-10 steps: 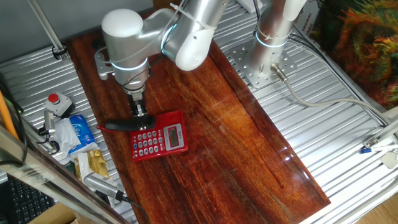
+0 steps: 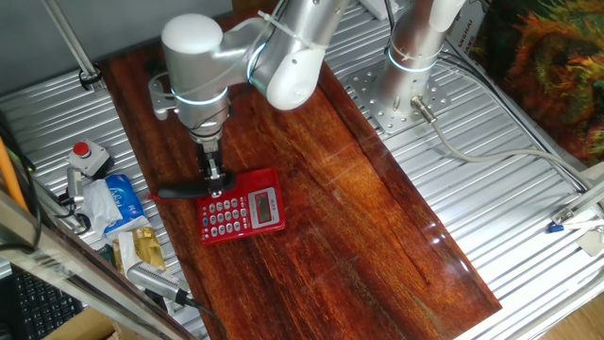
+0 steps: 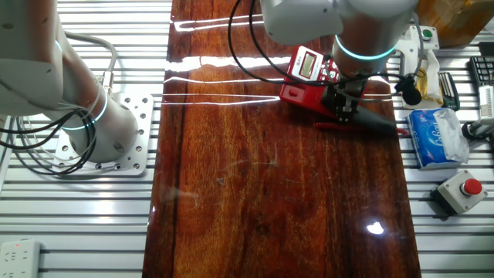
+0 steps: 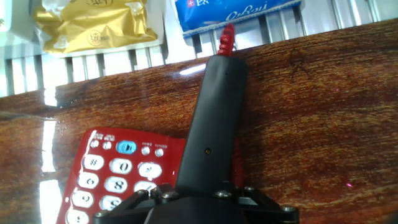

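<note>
A red desk telephone (image 2: 247, 210) with silver keys and a small display lies on the brown wooden board. Across its keypad-side edge extends a black handset (image 4: 214, 118), whose red-corded end reaches past the phone toward the board's edge. My gripper (image 2: 216, 185) is low over the phone, near the handset's other end. In the wrist view its fingers (image 4: 252, 202) flank the black body closely, and the gripper appears shut on it. That gripped end is hidden by the fingers. Whether the handset touches the phone underneath cannot be made out.
Beyond the board's edge lie a blue tissue pack (image 3: 438, 137), a gold packet (image 4: 93, 25) and a box with a red button (image 3: 461, 191). Much of the board (image 2: 349, 227) on the arm-base side is bare.
My gripper has shifted slightly toward the display side of the phone and a little down in the picture. The handset's corded end has moved only slightly outward; the phone has stayed put.
</note>
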